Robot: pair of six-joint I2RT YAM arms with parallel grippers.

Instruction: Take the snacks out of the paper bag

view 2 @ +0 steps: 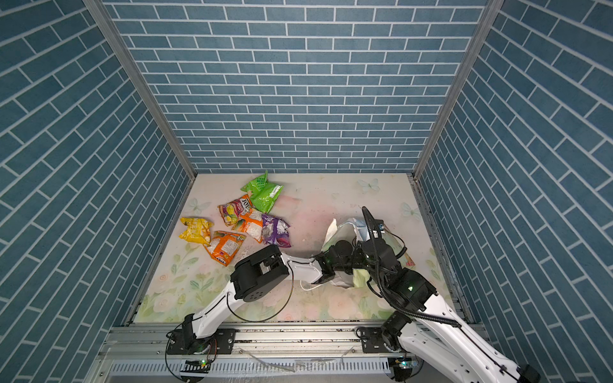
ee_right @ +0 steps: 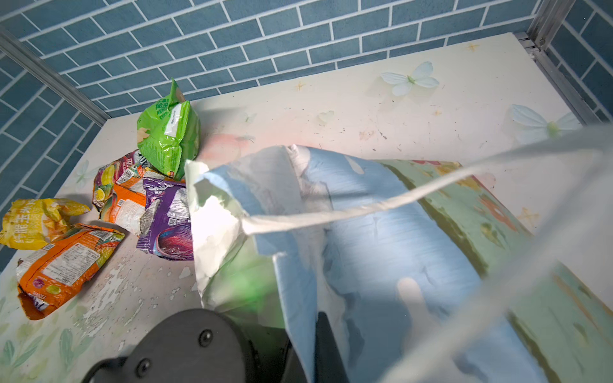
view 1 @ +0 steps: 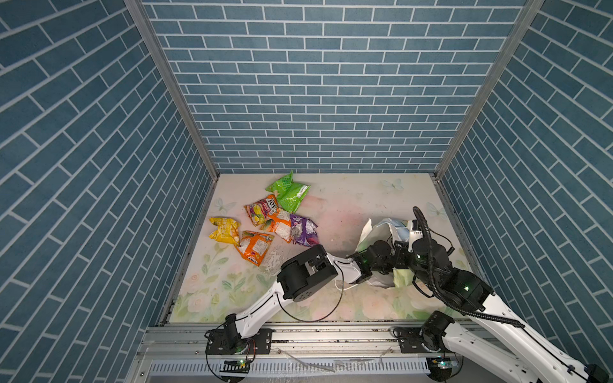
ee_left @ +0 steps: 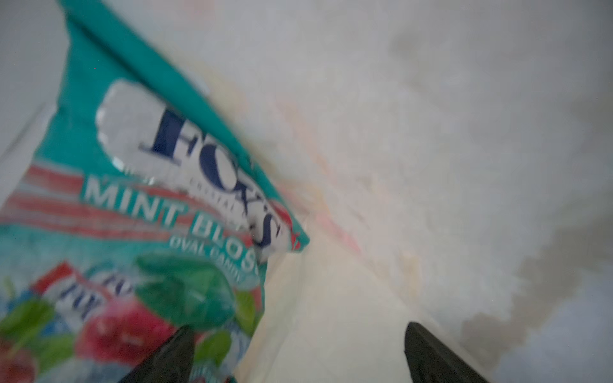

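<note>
The paper bag, pale blue and green outside and white inside, lies on its side with its mouth to the left. My left gripper is inside it, open. A teal Fox's mint candy packet fills the left of the left wrist view, partly behind one black fingertip; the gap between the fingers shows bare white paper. In the right wrist view my right gripper is shut on the bag's edge, which runs down between its fingers. The top views hide both fingertips behind the arms and bag.
Outside, at the table's left, lie a green packet, a purple one, a yellow one and several orange and red ones. A white handle loops across the right wrist view. The back middle of the table is clear.
</note>
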